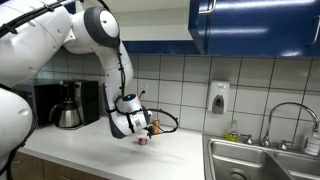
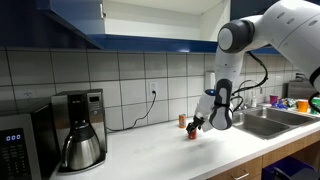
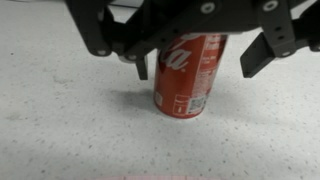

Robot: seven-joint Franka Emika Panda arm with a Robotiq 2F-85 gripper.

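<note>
A red Coca-Cola can [image 3: 187, 85] stands upright on the pale speckled counter [image 3: 60, 110]. In the wrist view my gripper is open, with one finger to each side of the can and a gap visible on both sides. The can's top is hidden behind the gripper body. From exterior view 1 the can [image 1: 142, 141] shows small, just below the gripper [image 1: 152, 131]. Exterior view 2 has the can [image 2: 192, 134] close beside the gripper [image 2: 198, 125].
Behind the can, near the wall, stands an orange-brown object [image 2: 182, 120]. A coffee maker [image 2: 83, 128] and a microwave [image 2: 20, 147] occupy one end, a sink [image 1: 240, 157] the other. Much of the counter [image 1: 180, 155] is bare.
</note>
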